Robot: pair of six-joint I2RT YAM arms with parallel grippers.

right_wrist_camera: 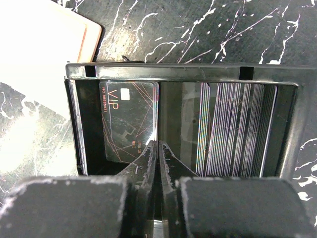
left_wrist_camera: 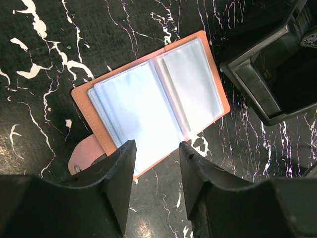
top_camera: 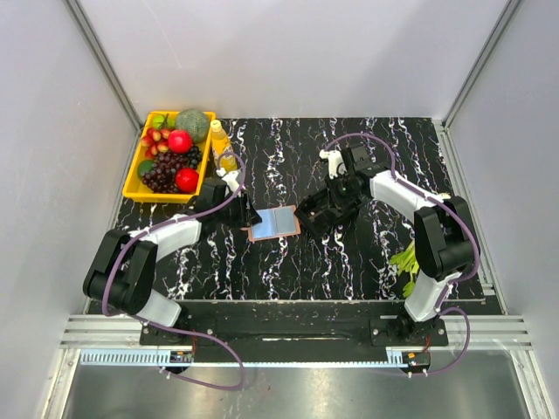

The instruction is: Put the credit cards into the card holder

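Note:
An open card holder [left_wrist_camera: 193,79] with clear sleeves and pink backing lies in mid-table, my left gripper over its near edge with fingers apart, nothing between them. To its right is a black box [right_wrist_camera: 188,73], where a dark VIP card [right_wrist_camera: 128,119] lies in the left compartment and several stacked cards [right_wrist_camera: 233,129] fill the right. My right gripper is over the box, its fingertips together beside the VIP card's lower right; whether anything thin is between them I cannot tell.
A yellow fruit basket [top_camera: 133,183] and a bottle [top_camera: 220,144] stand at back left. Green vegetables [top_camera: 406,262] lie at the right. Bare table is clear at the front middle and back middle.

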